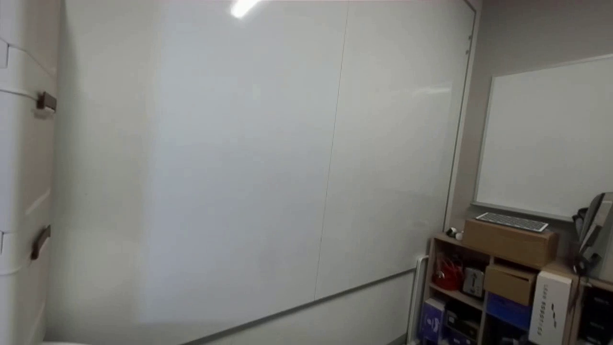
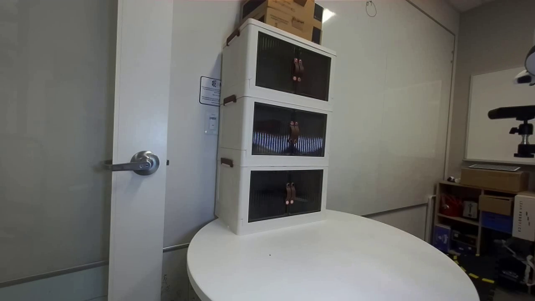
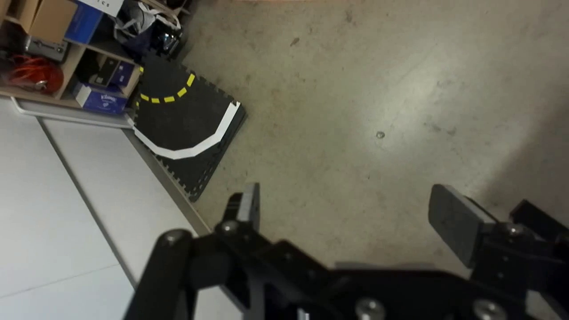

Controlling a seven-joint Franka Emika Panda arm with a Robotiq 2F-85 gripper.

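Note:
My gripper stands open in the wrist view, its grey-padded fingers [image 3: 450, 224] wide apart. Only bare floor [image 3: 341, 149] shows through the gap, and nothing is held. In exterior view 2, a white stacked cabinet [image 2: 230, 195] with three tiers of dark ribbed double doors rests on a round white table [image 2: 341, 256]. All its doors look closed, with paired brown handles [image 2: 291, 193] at their middles. Exterior view 1 catches only the side of the cabinet [image 1: 23, 166] at its left edge. Exterior view 2 shows only a bit of the white arm, at its right edge.
A cardboard box [image 2: 293, 20] sits on the cabinet's top. The visible table top is clear. Left of it stands a door with a metal lever [image 2: 133, 164]. A cluttered shelf [image 1: 459, 296] and a whiteboard [image 1: 546, 138] are at right. Black mats [image 3: 184, 114] lie on the floor.

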